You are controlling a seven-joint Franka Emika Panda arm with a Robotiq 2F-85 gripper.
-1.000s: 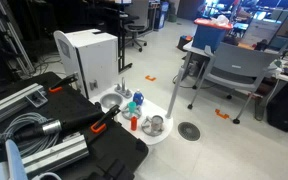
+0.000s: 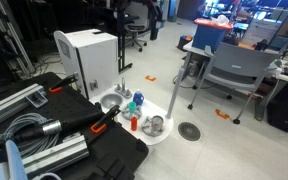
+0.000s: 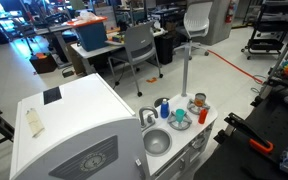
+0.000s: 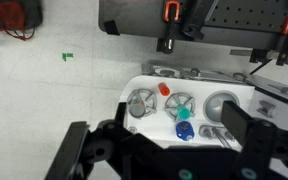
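My gripper is open in the wrist view, its dark fingers spread wide with nothing held between them. It is high above a white toy kitchen counter point(image 3: 174, 154). On that counter stand a metal pot point(image 4: 137, 105), a red cylinder point(image 4: 164, 89), a teal cup point(image 3: 180, 115) and a blue object point(image 3: 164, 107). The sink point(image 4: 222, 103) and its faucet point(image 3: 147, 117) are beside them. Dark parts of the arm show at the top of exterior view 1, above the counter; their fingertips are hard to make out there.
A tall white cabinet point(image 2: 89, 60) rises beside the sink. Black work surface point(image 2: 104, 160) with orange-handled clamps point(image 2: 106, 122) borders the counter. A grey chair point(image 2: 236, 75) stands beyond, and open floor point(image 2: 214, 150) lies on the pot's side.
Dark arm parts have come into exterior view 1 at the top, over the counter. The objects on the counter have stayed where they were.
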